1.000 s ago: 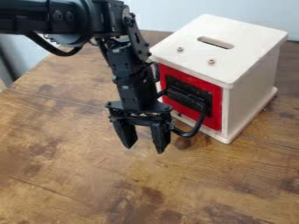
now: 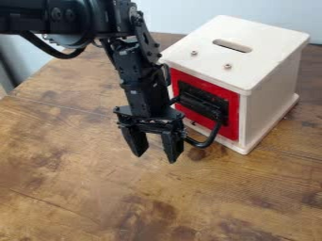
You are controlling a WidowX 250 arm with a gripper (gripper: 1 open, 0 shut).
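Observation:
My black gripper (image 2: 153, 149) hangs pointing down over the wooden table, in front of a pale wooden box (image 2: 262, 104). Its two fingers stand apart with bare table showing between them. The box has a red front panel (image 2: 185, 61) with a black fitting and a U-shaped black handle on it, partly hidden behind my arm, and a slot in its sloped top.
The wooden table (image 2: 88, 198) is clear to the left and in front. A pale wall or floor shows beyond the table's far left edge.

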